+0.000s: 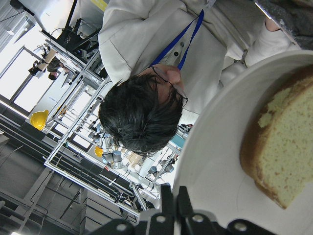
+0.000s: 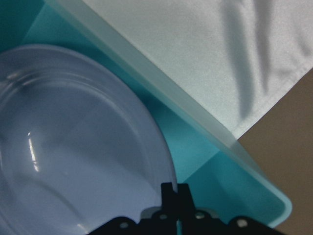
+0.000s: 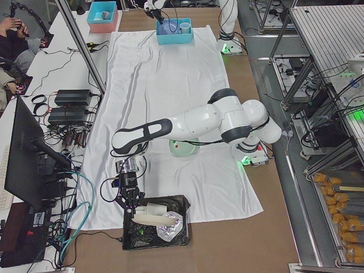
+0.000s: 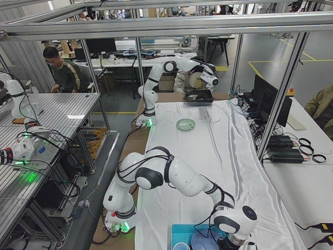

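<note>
My left gripper is shut on the rim of a white plate point(image 1: 210, 161), tilted steeply, holding a slice of cake point(image 1: 283, 147) in the left wrist view. In the camera left view it is over a black-lined bin point(image 3: 131, 239) holding crumpled foil point(image 3: 169, 230) and a white cup-like item point(image 3: 156, 207). My right gripper is shut on the rim of a blue plate point(image 2: 83, 137) inside a teal bin point(image 2: 234, 191) at the other end.
A green plate point(image 4: 186, 124) lies on the white cloth point(image 4: 197, 161); the cloth's middle is otherwise clear. A person stands just beyond the black bin. Monitors and cables line one side.
</note>
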